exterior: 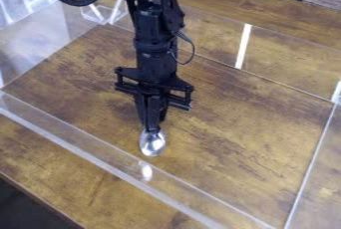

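Observation:
My black gripper [152,114] hangs low over the middle-left of the wooden table, its fingers pointing down. A shiny metal spoon [152,145] sits just below it, bowl toward the near side, its upper part hidden behind the fingertips. The fingers look close together; whether they grip the spoon's handle is hard to tell.
Clear walls [200,198] edge the wooden surface at the front, left, back and right. The surface to the right of the gripper and toward the back left is bare.

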